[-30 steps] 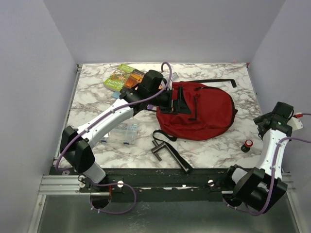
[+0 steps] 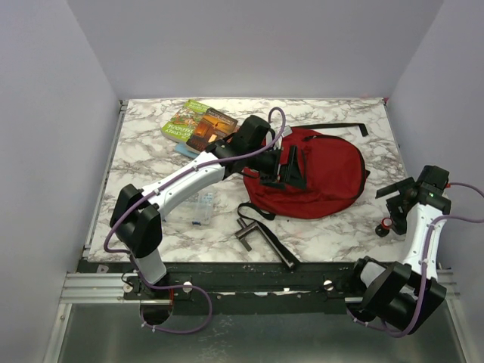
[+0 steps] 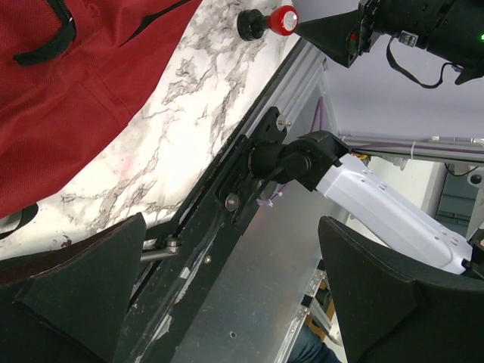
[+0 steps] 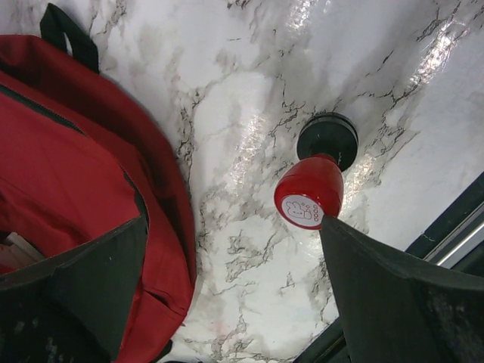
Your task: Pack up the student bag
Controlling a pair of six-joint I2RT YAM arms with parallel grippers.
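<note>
The red backpack (image 2: pixel 333 178) lies flat in the middle of the table, its upper left partly covered by my left arm. My left gripper (image 2: pixel 296 178) hovers over the bag, open and empty. A red-capped item with a black base (image 2: pixel 384 227) stands upright near the front right of the table; the right wrist view shows its red cap (image 4: pixel 308 193) between and beyond my right fingers. The right gripper (image 2: pixel 390 198) is open beside this item and above the table, touching nothing visible. Two books, one green (image 2: pixel 184 121) and one brown (image 2: pixel 211 128), lie at the back left.
A clear plastic case (image 2: pixel 198 208) lies left of the bag. A black strap (image 2: pixel 280 246) and a grey metal bracket (image 2: pixel 261 240) stretch towards the front edge. Marble surface is otherwise free at the far left and front right.
My left gripper has moved slightly right across the bag. The right gripper has come left and towards the front, closer to the red-capped item, which has not moved.
</note>
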